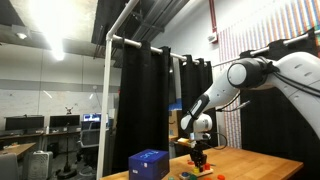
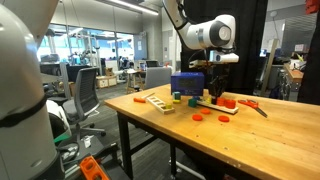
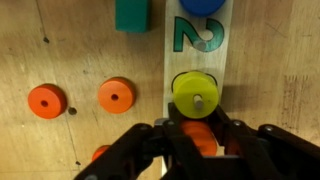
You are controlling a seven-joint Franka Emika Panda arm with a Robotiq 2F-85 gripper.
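Observation:
In the wrist view my gripper is shut on an orange-red disc (image 3: 203, 142) over the lower part of a pale wooden number board (image 3: 173, 68). Just ahead of the fingers, a yellow disc (image 3: 195, 95) sits on the board, a peg end showing at its centre. Farther up lie a green "2" (image 3: 197, 37) and a blue disc (image 3: 202, 4). Whether the held disc touches the board is hidden by the fingers. Exterior view 2 shows the gripper (image 2: 213, 96) low over the board (image 2: 216, 106).
Loose orange discs (image 3: 116, 95) lie left of the board, with a green block (image 3: 131, 15) farther up. A blue box (image 2: 187, 84) stands behind the pieces. Toward the near right, the wooden table (image 2: 265, 135) is mostly clear.

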